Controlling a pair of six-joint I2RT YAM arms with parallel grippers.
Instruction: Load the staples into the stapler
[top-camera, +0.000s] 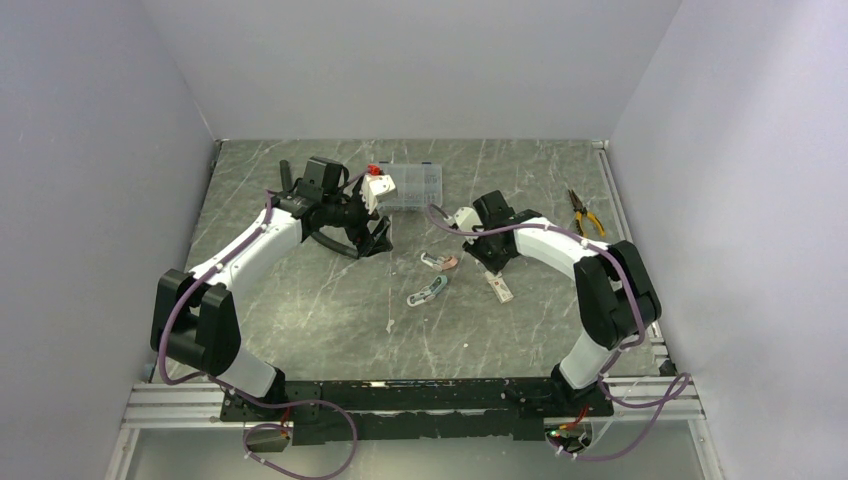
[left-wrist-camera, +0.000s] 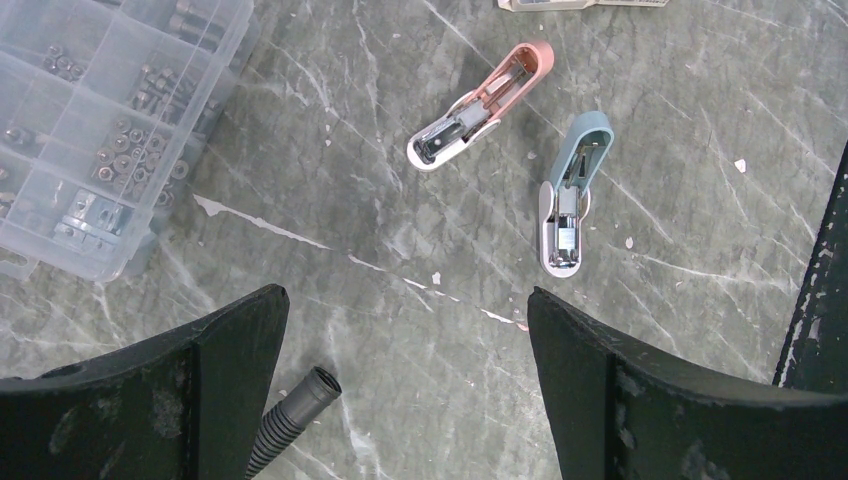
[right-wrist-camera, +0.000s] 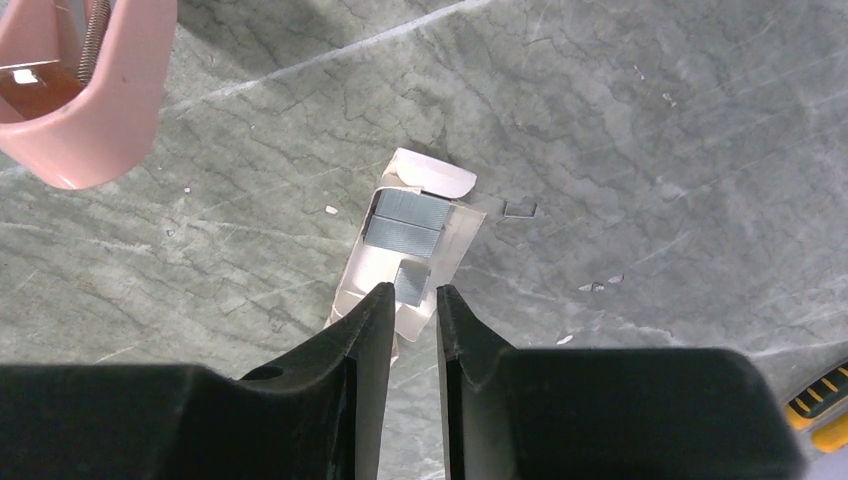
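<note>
A small opened white staple box (right-wrist-camera: 375, 268) lies on the table in the right wrist view, with grey staple strips (right-wrist-camera: 408, 222) inside. A short staple piece (right-wrist-camera: 411, 281) shows near the tips of my right gripper, which is open by a narrow gap; whether they touch it I cannot tell. One loose staple (right-wrist-camera: 520, 210) lies beside the box. Two opened staplers, one pink (left-wrist-camera: 515, 78) and one blue (left-wrist-camera: 580, 150), rest on the table in the left wrist view. Wide open and empty, my left gripper hangs over bare table.
At the back stands a clear compartment box (top-camera: 425, 185) holding small hardware. A black corrugated hose (left-wrist-camera: 293, 415) lies under the left arm. Yellow-handled pliers (top-camera: 590, 218) are at the far right. The front of the table is mostly clear, with small white scraps.
</note>
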